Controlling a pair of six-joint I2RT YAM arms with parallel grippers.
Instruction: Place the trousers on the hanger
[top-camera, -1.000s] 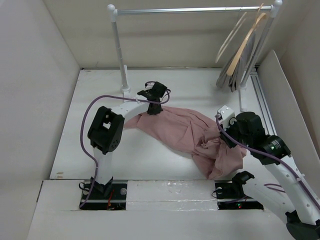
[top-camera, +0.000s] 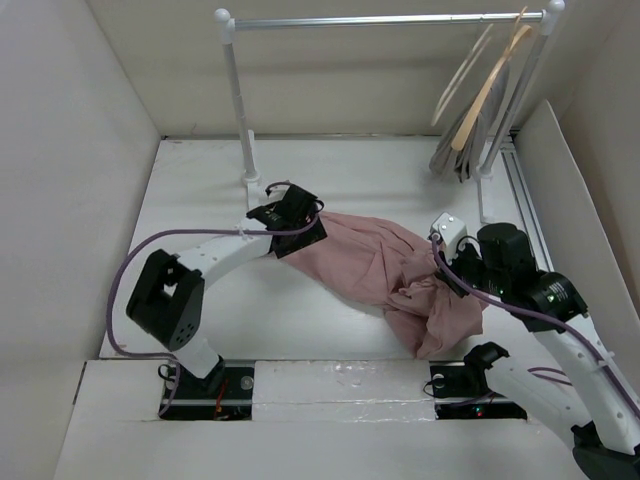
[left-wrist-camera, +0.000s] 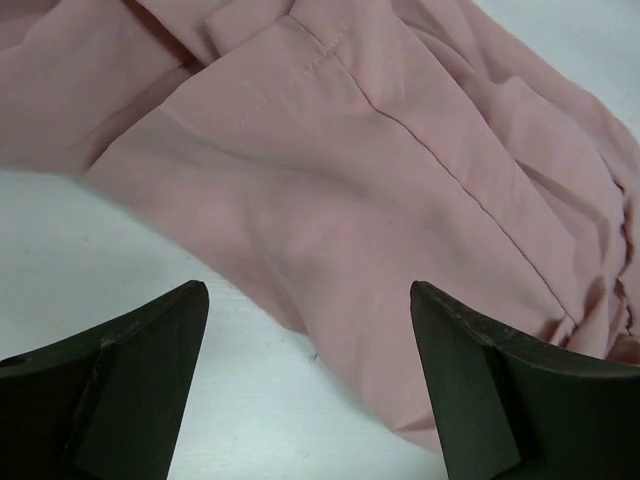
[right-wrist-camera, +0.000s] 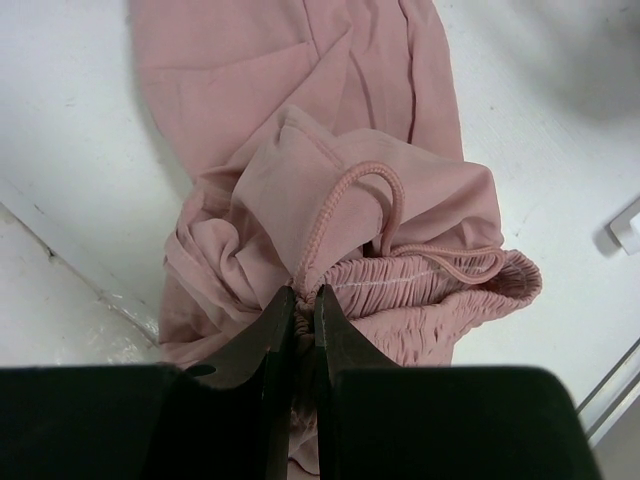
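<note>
Pink trousers lie rumpled across the white table, bunched at the right end. In the left wrist view, my left gripper is open above the trousers, with a cloth edge and bare table showing between its fingers. My right gripper is at the gathered waistband with its fingers nearly together, the looped drawstring running in between their tips. A wooden hanger and a paler hanger hang at the right end of the rail.
A metal rail spans the back on two white posts. Something grey hangs below the wooden hanger, close to the right post. An upright white panel stands at the right. Table behind and in front of the trousers is bare.
My left arm swung a little to the left, over the trousers' left end. The right arm and the bunched cloth have hardly moved.
</note>
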